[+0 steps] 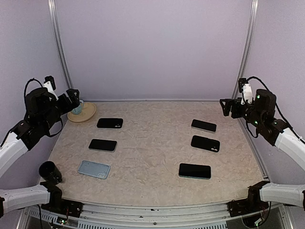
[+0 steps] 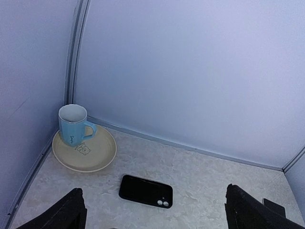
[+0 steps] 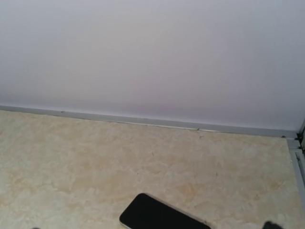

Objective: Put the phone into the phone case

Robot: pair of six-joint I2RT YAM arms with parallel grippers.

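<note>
Three flat items lie on the left of the table in the top view: a black phone case [image 1: 109,123] with camera holes, a dark phone [image 1: 102,145] and a pale blue case [image 1: 94,169]. On the right are a black phone [image 1: 204,125], another black case [image 1: 205,143] with camera holes, and a larger dark-screened phone [image 1: 195,171] with a bluish edge. My left gripper [image 1: 73,98] hangs open and empty above the far left. At the far right my right gripper [image 1: 228,107] is raised, open too, away from every phone. The right wrist view catches a phone [image 3: 159,214] at its bottom edge.
A beige plate [image 1: 87,113] with a blue mug [image 2: 72,128] on it occupies the back left corner. A dark cylindrical cup [image 1: 50,172] stands at the front left. Walls close off the back and sides. The table's middle is bare.
</note>
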